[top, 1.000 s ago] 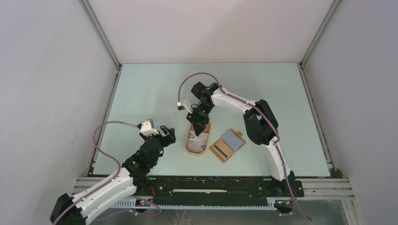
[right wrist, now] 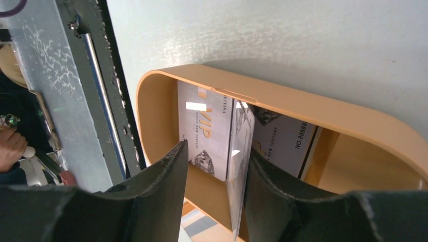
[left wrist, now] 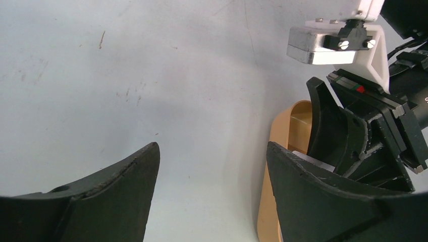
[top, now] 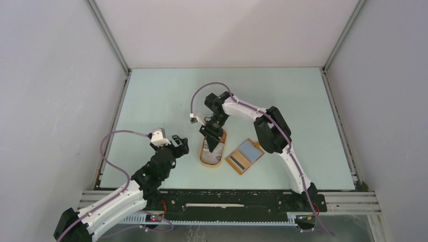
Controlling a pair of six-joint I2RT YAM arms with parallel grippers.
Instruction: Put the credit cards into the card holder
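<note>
Several white credit cards lie in a tan box; one card (right wrist: 204, 133) lies flat, and another card (right wrist: 239, 166) stands steeply on edge between the fingers of my right gripper. That gripper is part open, with a gap beside the standing card, which is nearer the right-hand finger (right wrist: 260, 186). The tan card holder (top: 237, 162), with a bluish panel and a strap tab, lies just right of the box. To the left of the box, my left gripper is open and empty above bare table.
The tan box (top: 211, 165) has raised walls round the cards and my right fingertips. The table's front edge (top: 217, 190) is close in front of the box. The back of the table (top: 166, 91) is clear.
My right gripper has moved a little to the left and toward the front, further over the box. The left arm, box and card holder stay where they were.
</note>
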